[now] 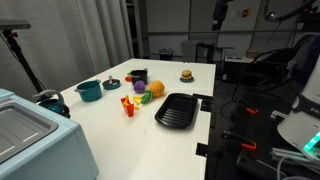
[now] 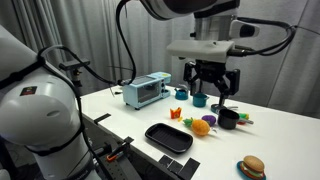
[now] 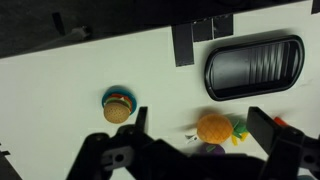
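Observation:
High above the table my gripper stands open, its dark fingers wide apart and nothing held between them. Below it in the wrist view lie a toy burger (image 3: pixel 118 106) on a small blue plate, to the left, and an orange round toy (image 3: pixel 214 128) nearer the middle. The black tray (image 3: pixel 254 67) is empty and lies at the upper right of that view. In exterior view 1 the burger (image 1: pixel 187 75) sits alone toward the far end of the table, with the tray (image 1: pixel 178 111) nearer the camera.
A light blue toaster oven (image 1: pixel 40 140) fills the near left corner. Along the table's far side stand a teal pot (image 1: pixel 90 91), a pan (image 1: pixel 114 85) and a dark pot (image 1: pixel 139 76). Small toys, including a red one (image 1: pixel 128 107) and a purple one (image 1: pixel 139 86), lie mid-table. Free white surface surrounds the burger.

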